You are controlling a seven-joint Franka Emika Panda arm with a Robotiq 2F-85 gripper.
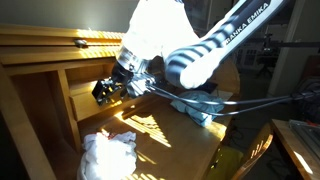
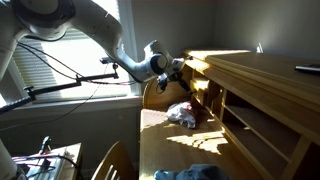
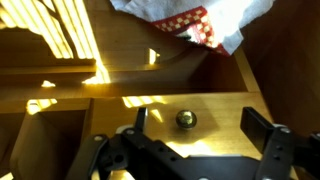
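A small wooden drawer front with a dark round knob (image 3: 186, 119) fills the lower middle of the wrist view. My gripper is open, its fingers (image 3: 257, 128) spread to either side of the knob in that view; no contact with it shows. From outside, the gripper (image 1: 104, 97) hangs before the drawer (image 1: 84, 103) in the desk's back shelf unit. A white cloth with a red patterned part (image 3: 205, 22) lies on the desktop close by; the same white cloth (image 1: 108, 156) is at the lower left in the first exterior view.
A blue cloth (image 1: 198, 106) rests farther along the desktop (image 1: 172, 150). Open compartments (image 2: 245, 113) flank the drawer beneath the upper wooden ledge (image 2: 262, 75). A chair (image 2: 118, 163) stands by the desk. Bare desktop lies between the cloths.
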